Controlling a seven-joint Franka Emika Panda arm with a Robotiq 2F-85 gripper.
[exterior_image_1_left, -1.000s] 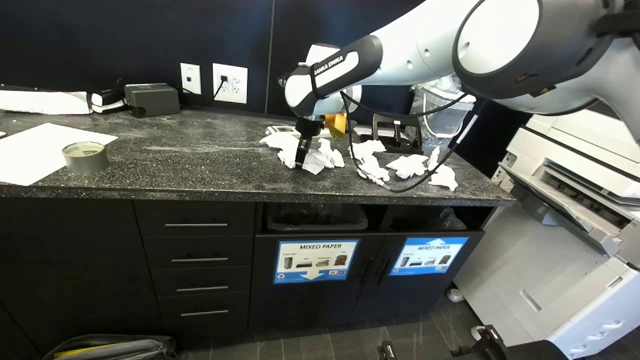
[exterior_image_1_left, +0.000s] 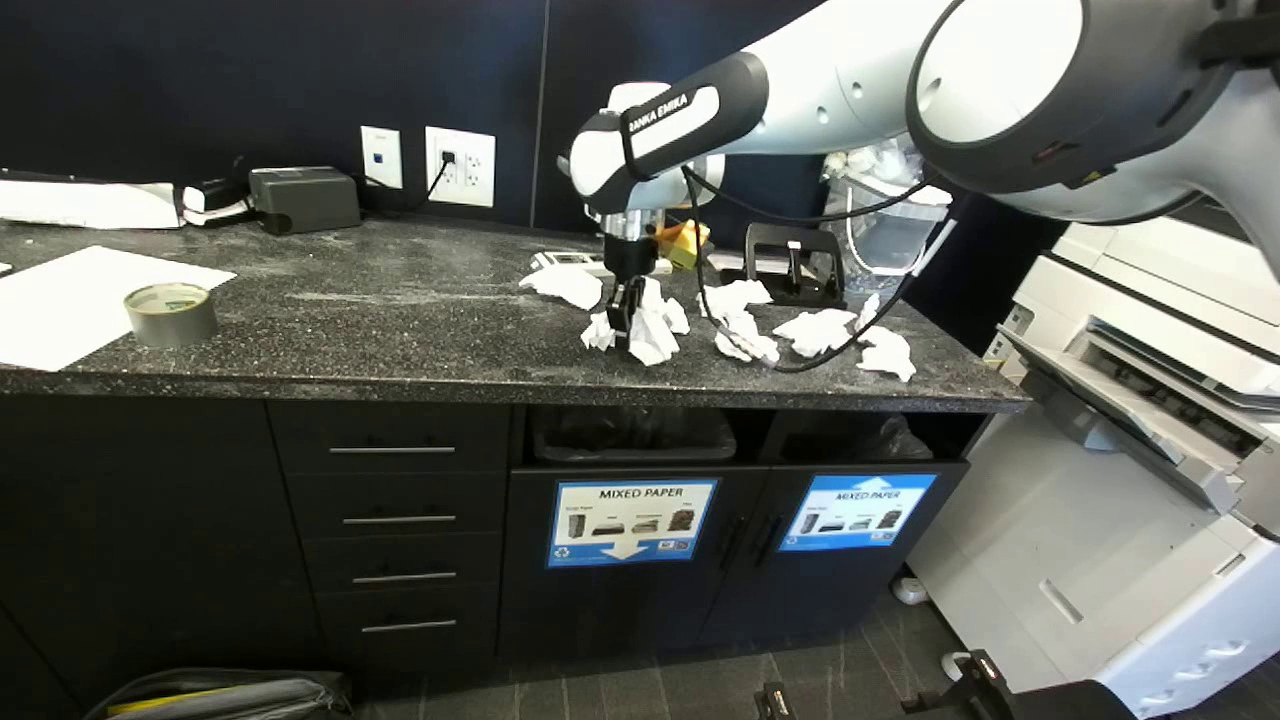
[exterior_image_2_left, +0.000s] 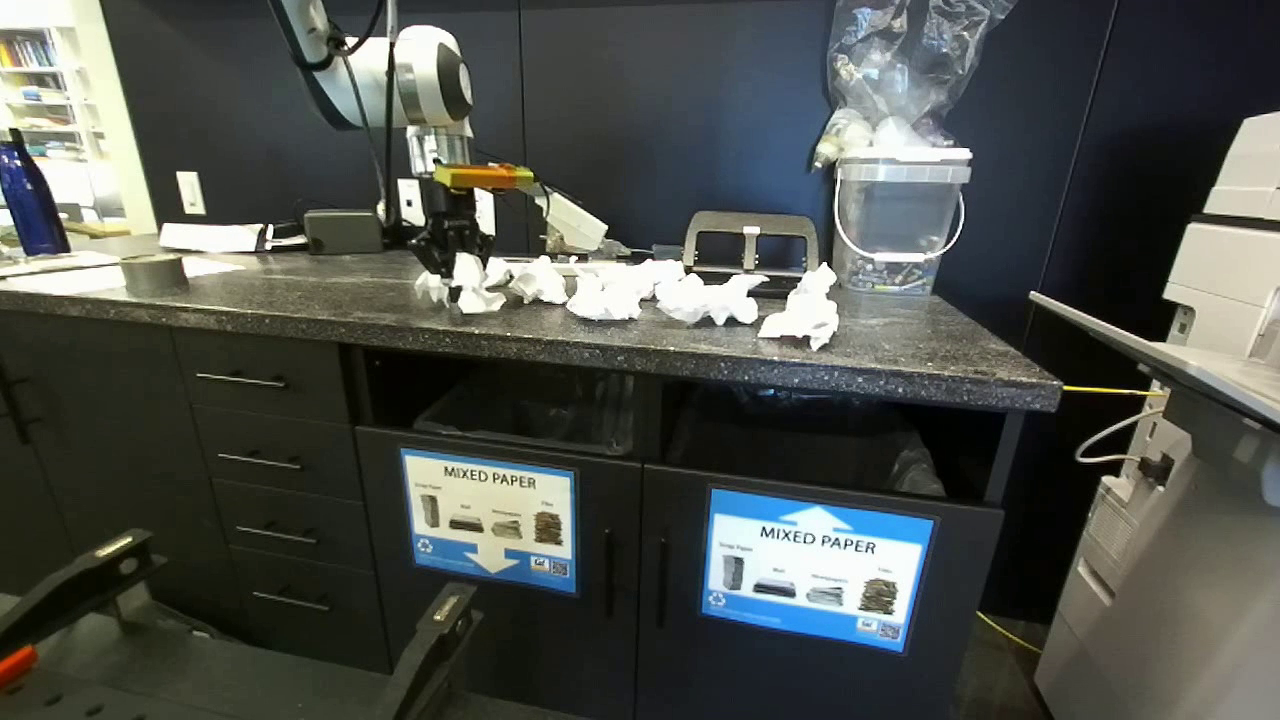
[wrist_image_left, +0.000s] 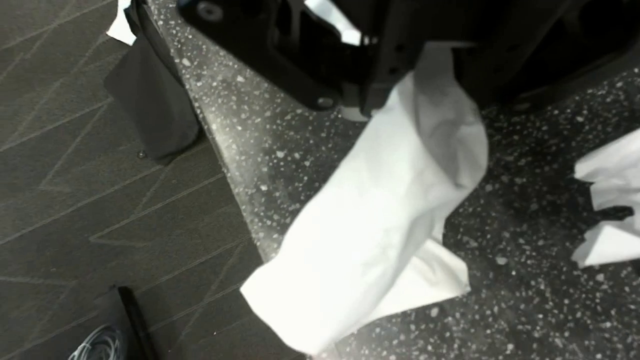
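Observation:
Over the front part of the dark speckled counter (exterior_image_1_left: 396, 324), my gripper (exterior_image_1_left: 621, 322) points down and is shut on a crumpled white paper (wrist_image_left: 360, 234). In the wrist view the paper hangs out from between the dark fingers, its far end reaching over the counter's front edge as seen from there. More crumpled white papers lie to the right on the counter, among them one piece (exterior_image_2_left: 806, 310) near the right end and another (exterior_image_2_left: 606, 294) in the middle. How far the held paper clears the counter is hard to tell.
Below the counter, two openings hold bins (exterior_image_1_left: 632, 434) above doors labelled mixed paper (exterior_image_1_left: 630, 524). A tape roll (exterior_image_1_left: 172, 314) sits beside a white sheet at left. A clear bucket (exterior_image_2_left: 897, 222) and a black hole punch (exterior_image_2_left: 752, 240) stand behind the papers.
My gripper has turned from a slant to nearly upright and shifted slightly to the right. The crumpled paper at its fingers has moved and changed shape with it.

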